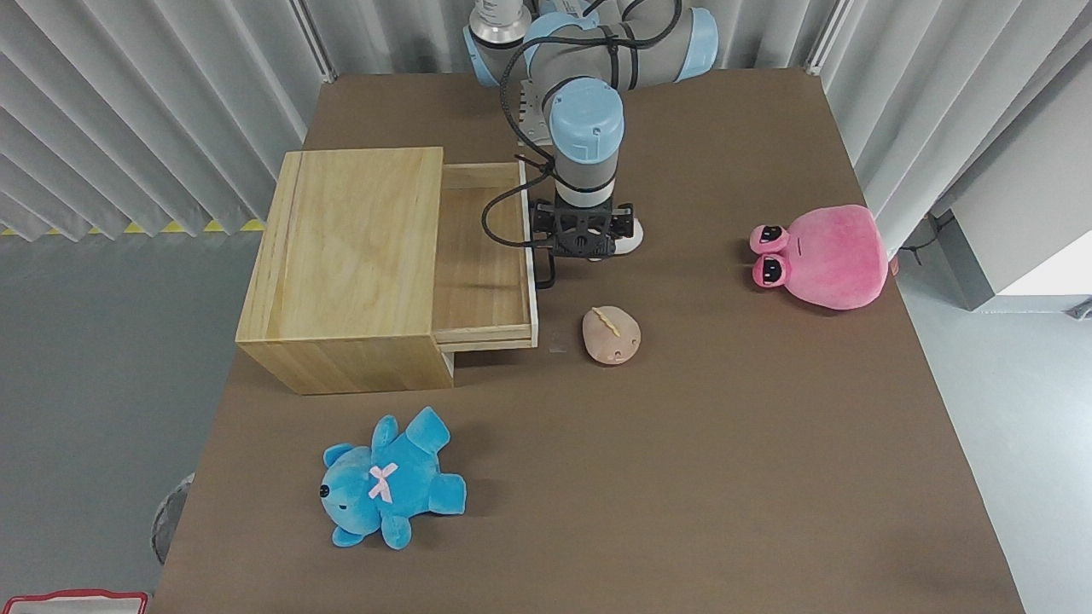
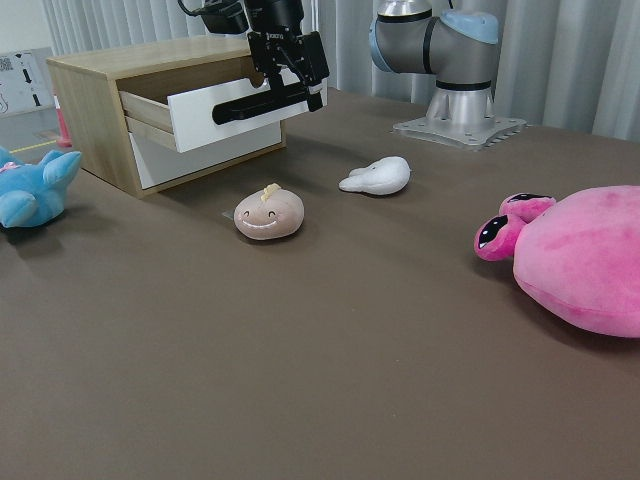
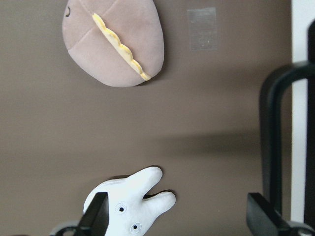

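The wooden cabinet (image 1: 338, 256) has its top drawer (image 1: 481, 276) pulled out, showing a bare wooden interior. My black gripper (image 1: 580, 231) is at the drawer's white front, beside the black handle (image 2: 260, 104); in the wrist view the handle (image 3: 270, 132) stands at the right between the finger region and the front. The fingers are open, not shut on it. A white plush (image 2: 375, 176) lies on the table under the arm. A beige round plush (image 1: 611, 334) sits in front of the drawer's right corner.
A blue bear (image 1: 394, 481) lies at the front left of the table; a pink plush (image 1: 829, 256) sits on the right. The table's front right is clear.
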